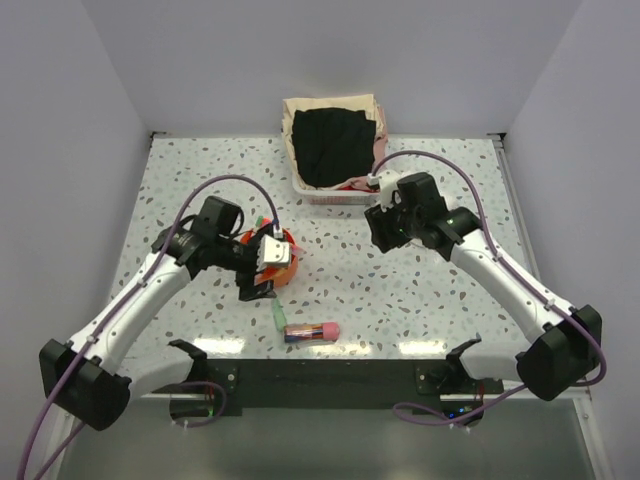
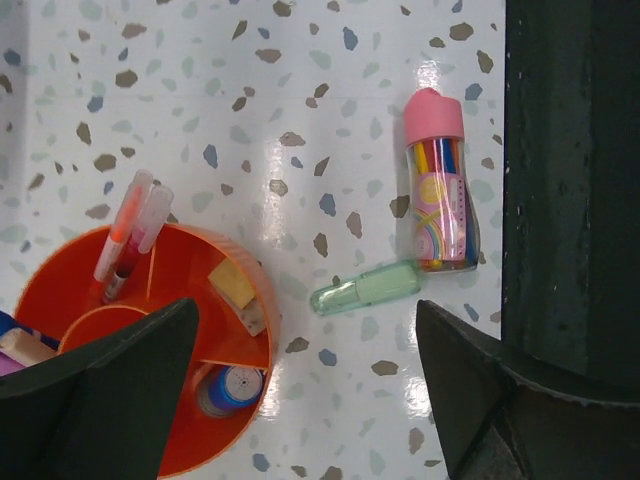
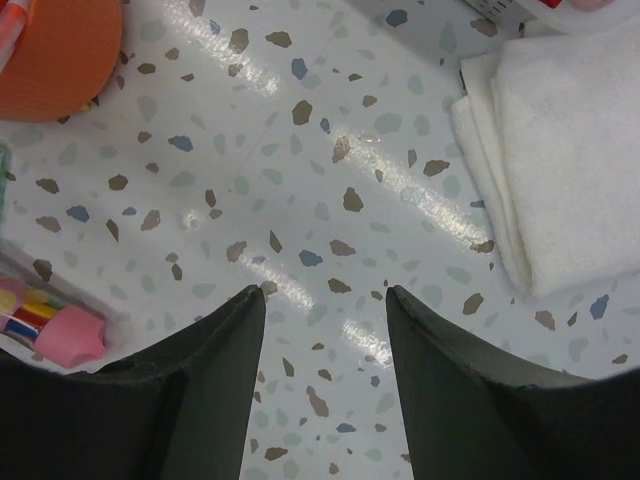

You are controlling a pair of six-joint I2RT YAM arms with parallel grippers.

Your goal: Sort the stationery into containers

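Note:
An orange divided organizer (image 1: 284, 273) holds markers (image 2: 128, 230), small blocks and a blue roll (image 2: 237, 387). My left gripper is open above its near side, nothing between its fingers. Between organizer and table edge lie a green capped item and a clear pencil tube with pink cap (image 1: 310, 332), also at the lower left of the right wrist view. My right gripper stands part open over bare speckled table to the organizer's right, empty.
A white basket (image 1: 335, 196) with cloths stands at the back. A folded white cloth (image 3: 565, 160) lies right under the right arm. The dark front edge (image 2: 560, 200) borders the table. The front right is clear.

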